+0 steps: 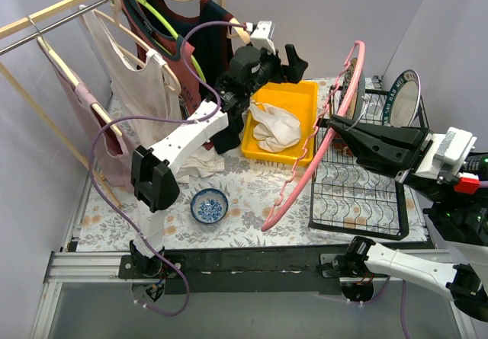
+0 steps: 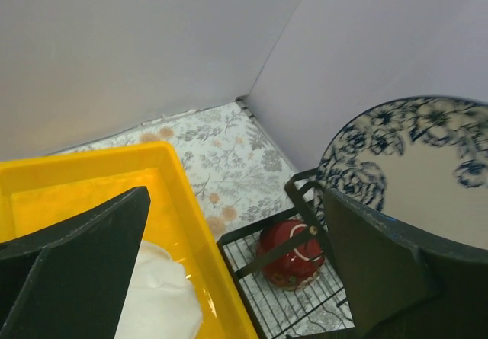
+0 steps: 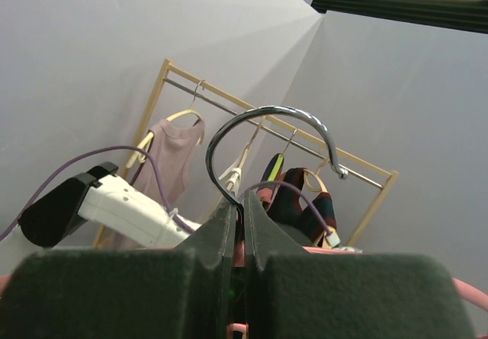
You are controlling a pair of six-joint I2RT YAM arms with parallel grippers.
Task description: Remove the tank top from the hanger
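Observation:
A white cloth, seemingly the tank top (image 1: 274, 126), lies crumpled inside the yellow bin (image 1: 250, 142); in the left wrist view part of the tank top (image 2: 158, 297) shows below the fingers. Over the bin's far side my left gripper (image 1: 293, 63) stands open, nothing between its fingers. The pink hanger (image 1: 324, 147) carries no garment. My right gripper (image 1: 335, 126) is shut on it near its metal hook (image 3: 267, 111), holding it tilted above the dish rack. In the right wrist view my right gripper grips the hook's base.
Several garments, among them a white top (image 1: 141, 80), hang on the rack at left. A blue-white bowl (image 1: 209, 206) sits on the table. The black dish rack (image 1: 358, 202) holds upright plates (image 1: 402, 99). Table space around the bowl is free.

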